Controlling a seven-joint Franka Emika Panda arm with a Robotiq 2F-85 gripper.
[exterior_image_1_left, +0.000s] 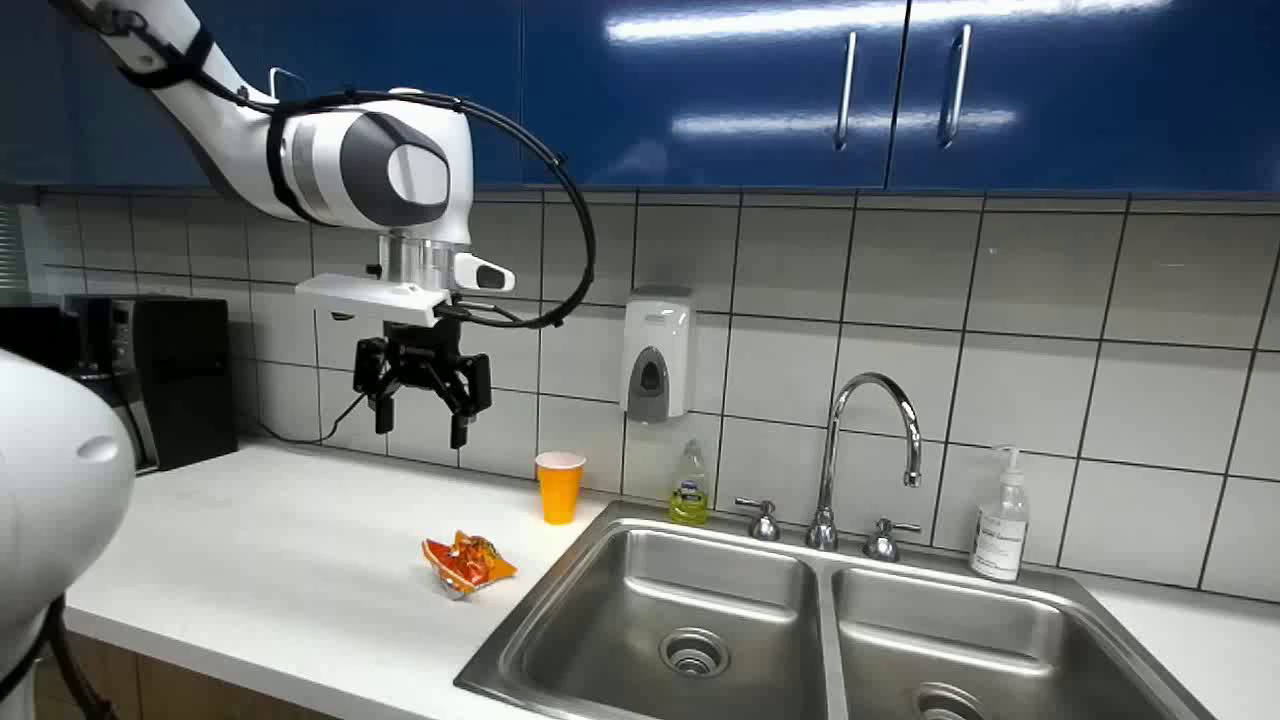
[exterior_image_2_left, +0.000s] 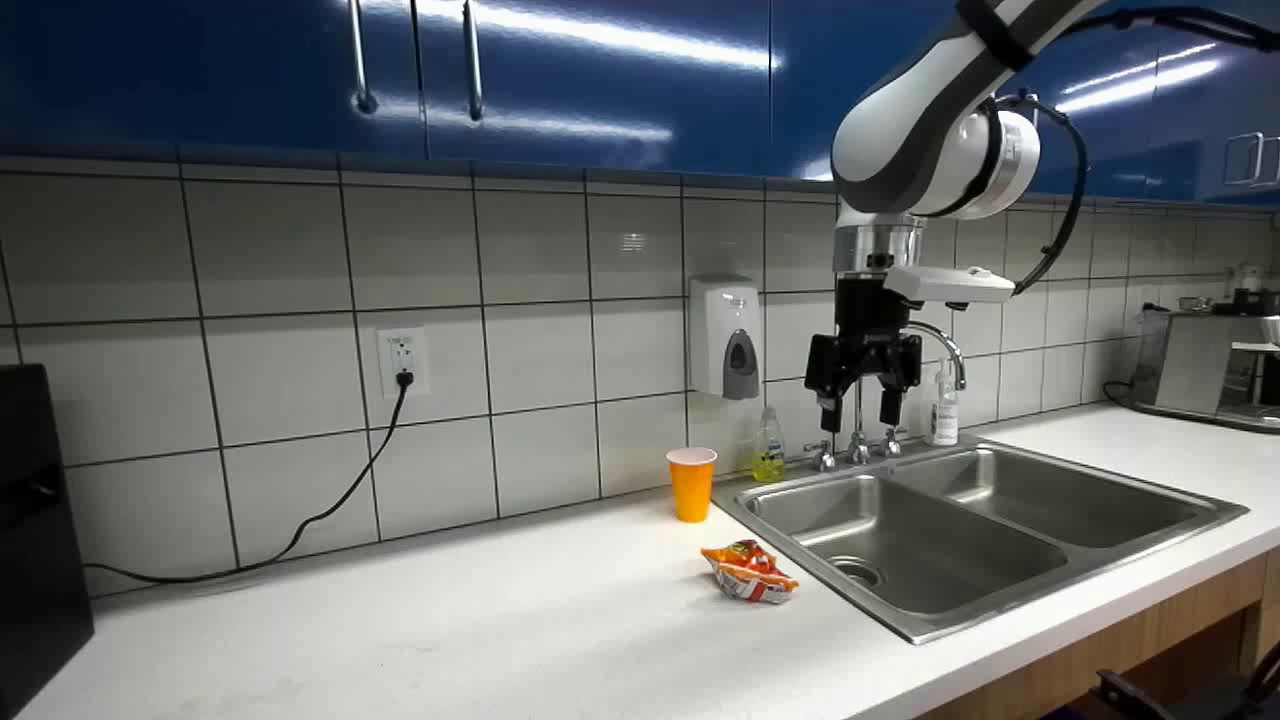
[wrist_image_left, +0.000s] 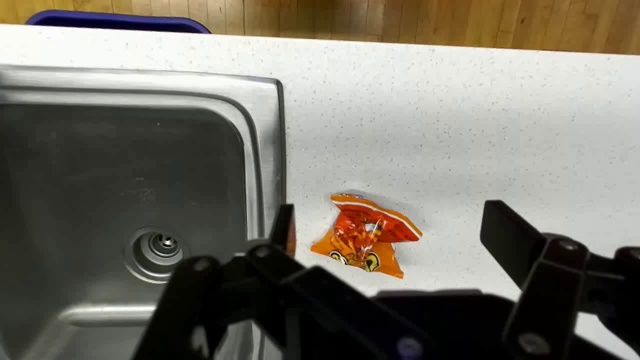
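An orange and red crumpled snack bag lies on the white counter left of the sink. High above the counter hangs my gripper, pointing down, open and empty. In the wrist view the snack bag shows below, in the space between the two widely parted fingers. An orange cup stands upright by the wall, behind the bag; exterior view 2 also shows this cup, apart from the bag.
A steel double sink borders the bag's right side, with a tall faucet behind it. Dish soap and a pump bottle stand along the back. A black appliance sits far left; the counter between is clear.
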